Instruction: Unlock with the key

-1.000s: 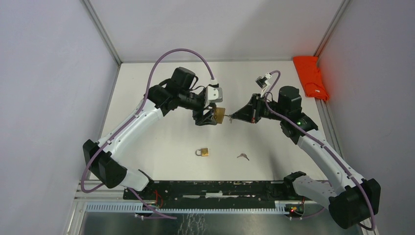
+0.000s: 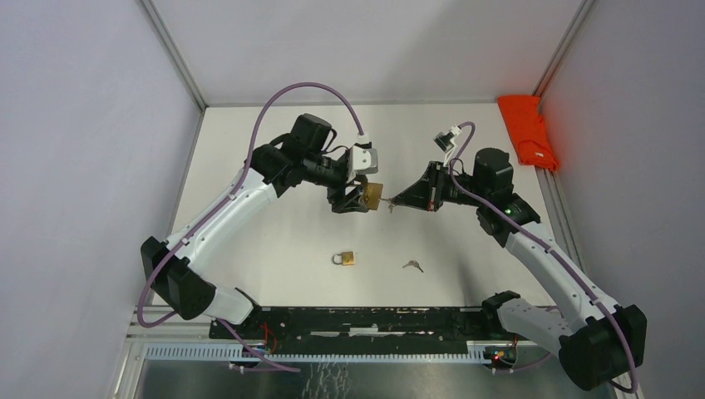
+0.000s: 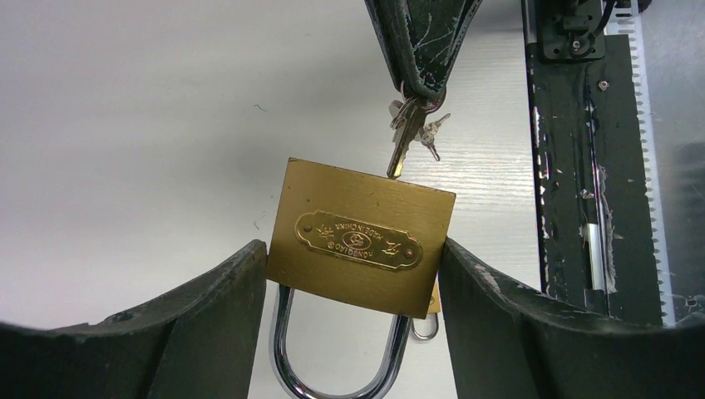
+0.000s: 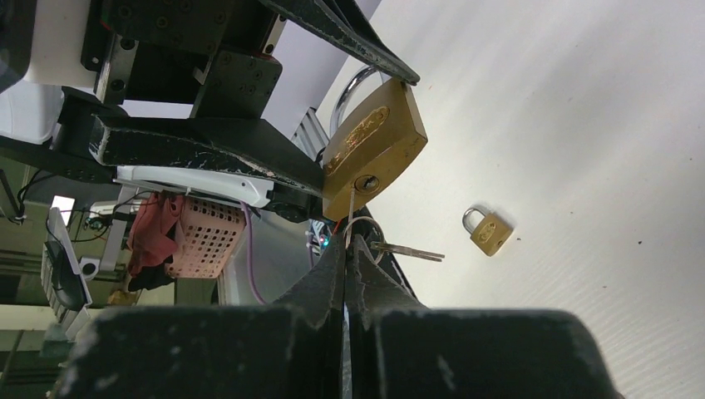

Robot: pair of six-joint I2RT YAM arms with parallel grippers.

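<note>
A large brass padlock [image 3: 357, 287] is clamped across its width by my left gripper, its steel shackle pointing back toward that gripper. Its keyhole [image 4: 367, 184] faces my right gripper, which is shut on the bow end of a silver key [image 3: 405, 145]. In the right wrist view the key's tip overlaps the lock's end face, a little to the left of the keyhole and not in it. Whether the tip touches the brass I cannot tell. More keys [image 4: 409, 251] dangle from the same ring beside the fingers.
Below the arms, a smaller brass padlock [image 2: 347, 258] lies on the white table [image 2: 274, 266], with a loose bunch of keys [image 2: 413, 266] to its right. A red cloth [image 2: 528, 133] lies at the far right corner. The table around these is clear.
Over the last second the key and my right gripper have shifted very slightly toward the table's front edge. The left arm and the padlock look unmoved.
</note>
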